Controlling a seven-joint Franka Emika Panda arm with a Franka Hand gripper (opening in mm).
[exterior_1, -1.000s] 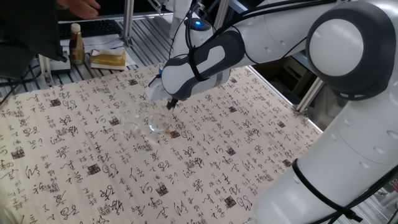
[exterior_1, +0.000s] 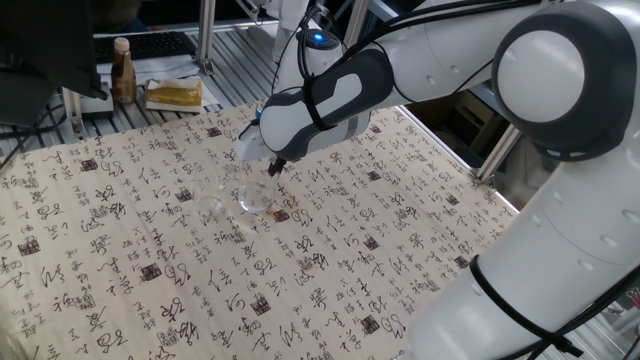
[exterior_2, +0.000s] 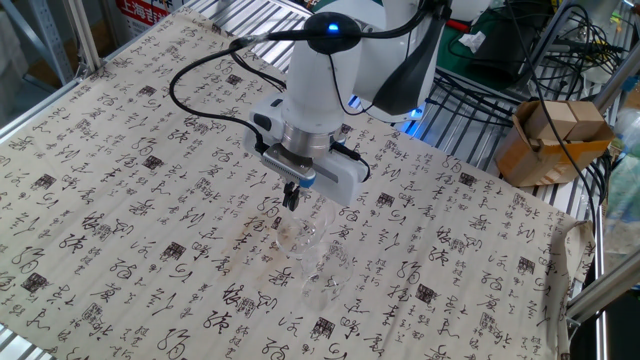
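Note:
Clear glassware (exterior_1: 255, 197) rests on the cloth in exterior view 1, with a faint clear ring (exterior_1: 210, 207) to its left. In exterior view 2 the clear glassware (exterior_2: 292, 236) shows below the fingers, and another faint transparent outline (exterior_2: 322, 290) lies nearer the camera. Whether these are one piece or two, I cannot tell. My gripper (exterior_2: 291, 196) hangs above and slightly behind the glassware, apart from it. Its dark fingers look close together, shut, with nothing visible between them.
A patterned calligraphy cloth (exterior_1: 120, 270) covers the table, with wide free room around the glassware. Beyond its far edge stand a sauce bottle (exterior_1: 123, 72) and a yellow package (exterior_1: 174, 95). A cardboard box (exterior_2: 553, 145) sits off the cloth at the right.
A person's hand, visible at the top left one second ago, has left the view. The arm, gripper and glassware have not visibly moved.

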